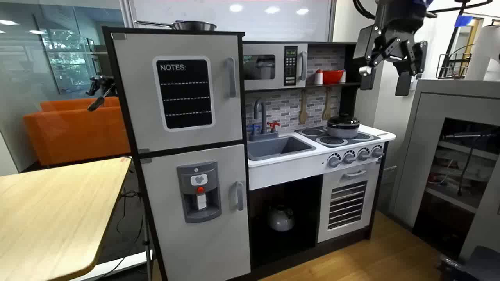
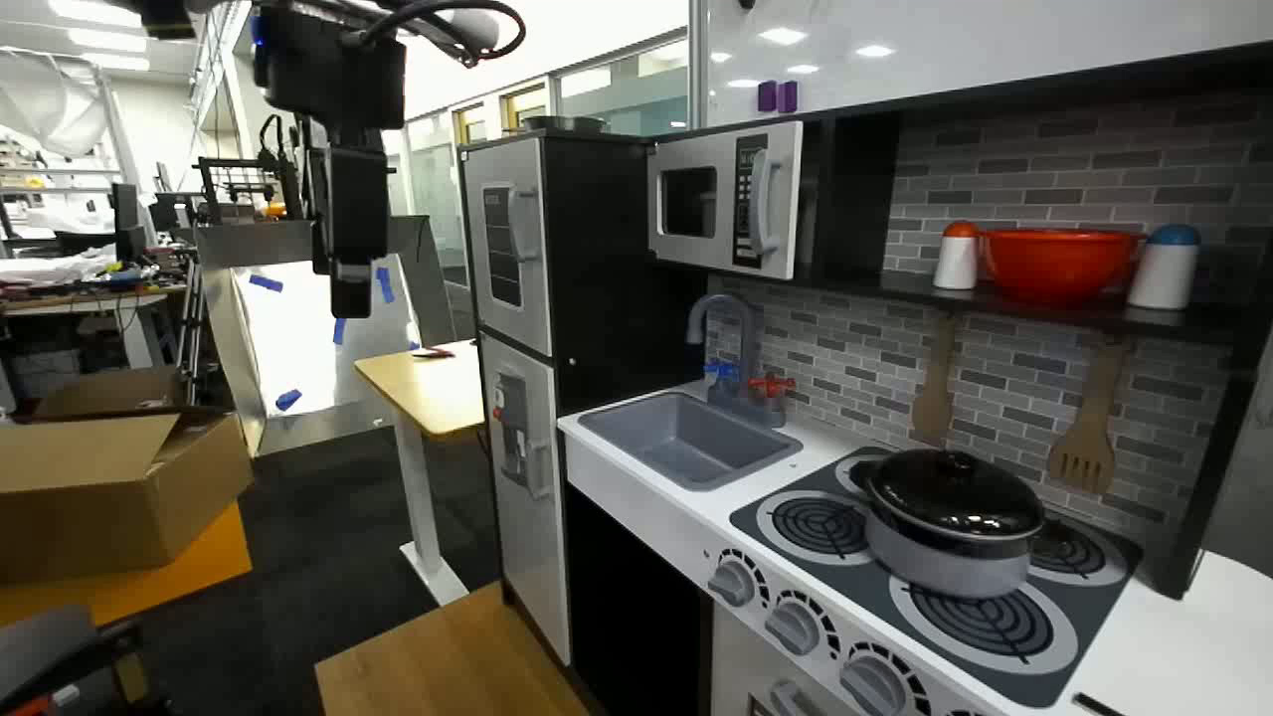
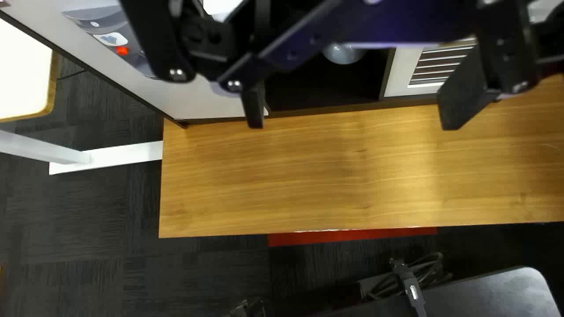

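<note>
My gripper stands open in the wrist view, its fingers (image 3: 465, 95) wide apart with nothing between them and wooden flooring far below. In exterior view 1 the gripper (image 1: 385, 85) hangs in the air at the upper right, in front of the toy kitchen and touching nothing. Exterior view 2 has the gripper (image 2: 351, 286) at the upper left, fingers pointing down. A grey pot with a black lid (image 2: 955, 513) sits on the stovetop (image 2: 823, 573). The sink (image 1: 281, 146) looks empty. Closed doors show on the microwave (image 1: 262, 68), fridge (image 1: 136, 93) and oven (image 1: 347, 203).
A red bowl (image 2: 1056, 265) stands between two shakers on the shelf. Wooden utensils (image 2: 934, 382) hang beneath it. A kettle (image 1: 281, 218) rests in the lower cubby, and a pan (image 1: 194, 25) lies atop the fridge. At left is a wooden table (image 1: 61, 210).
</note>
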